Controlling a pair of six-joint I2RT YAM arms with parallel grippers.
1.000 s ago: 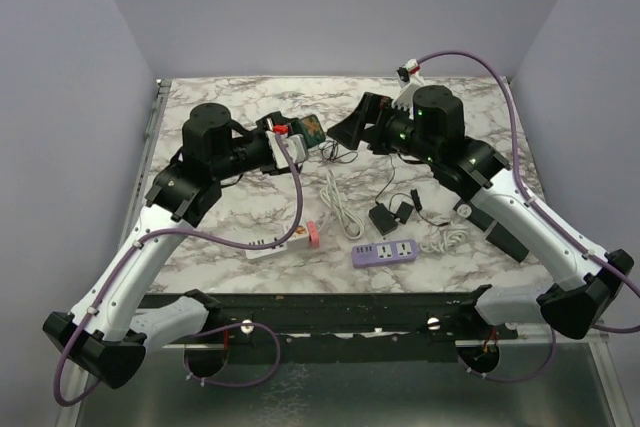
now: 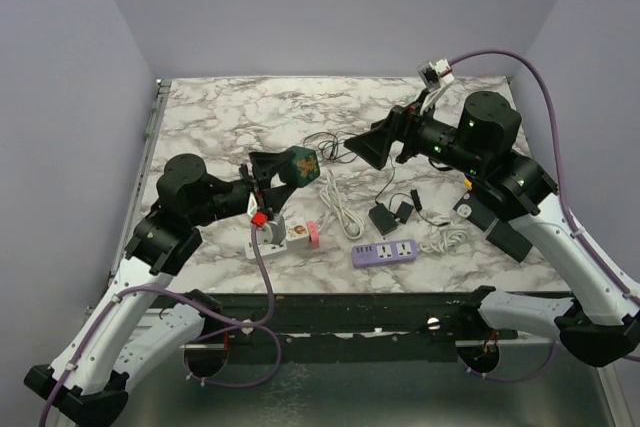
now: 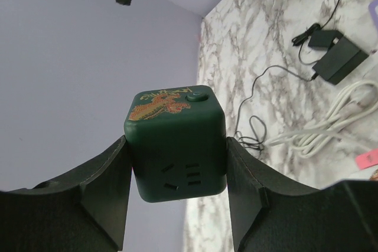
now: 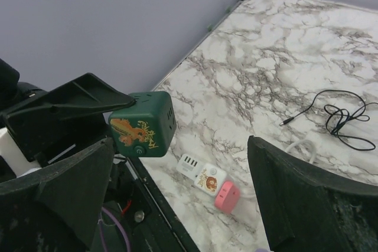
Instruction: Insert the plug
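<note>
A dark green cube-shaped socket block [image 3: 175, 143] with an orange emblem hangs in the air, gripped from two sides by the fingers [image 3: 100, 190] of my left gripper [image 2: 272, 169]. Socket slots show on one of its faces in the left wrist view. My right gripper [image 2: 380, 137] is raised over the table to the right of the block, its fingers wide apart and nothing between them. In the right wrist view the green block [image 4: 143, 124] appears beyond the right gripper's left finger. On the table below lies a white power strip [image 4: 199, 172] with a pink plug [image 4: 227, 196] at its end.
A purple power strip [image 2: 384, 253], a coiled white cable [image 2: 343, 209] and black power adapters [image 2: 383, 218] lie on the marble table. A thin black cable [image 4: 345, 119] lies farther back. The table's far left is clear.
My left gripper has come down and back towards the table's front, with the green block turning along in it. The right gripper has moved slightly right and away from the block.
</note>
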